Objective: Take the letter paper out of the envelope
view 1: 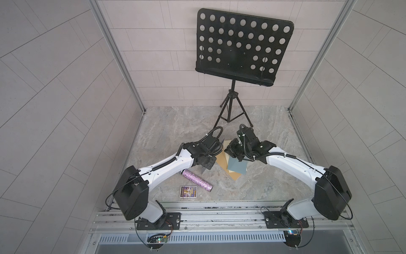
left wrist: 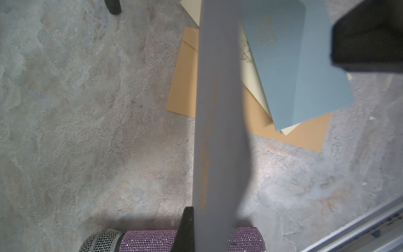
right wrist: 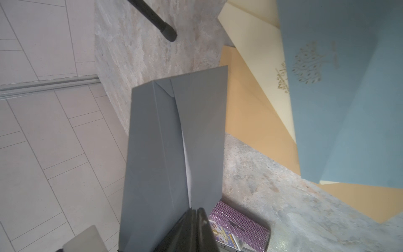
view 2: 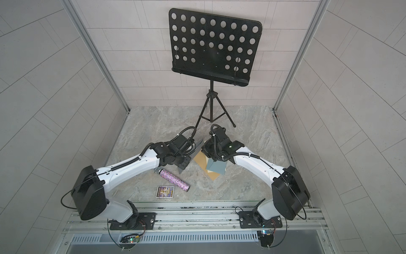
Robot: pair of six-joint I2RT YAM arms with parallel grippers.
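Observation:
A grey envelope (right wrist: 155, 147) stands up off the floor in the right wrist view, its slit facing me with a thin pale edge of paper (right wrist: 187, 172) showing inside. In the left wrist view the envelope (left wrist: 220, 117) is seen nearly edge-on and hides part of my left gripper, which is shut on it. My right gripper is shut, its fingertips before the lower end of the slit; no paper shows between them. Whether they touch the envelope cannot be made out. From above, the arms hide most of the envelope.
Orange (right wrist: 256, 113), cream (right wrist: 256, 54) and blue (right wrist: 327, 92) envelopes or sheets lie overlapped beneath the right arm. A glittery pink microphone (view 1: 197, 180) and a card (view 1: 188, 191) lie near the front. A black music stand (view 1: 232, 93) stands behind.

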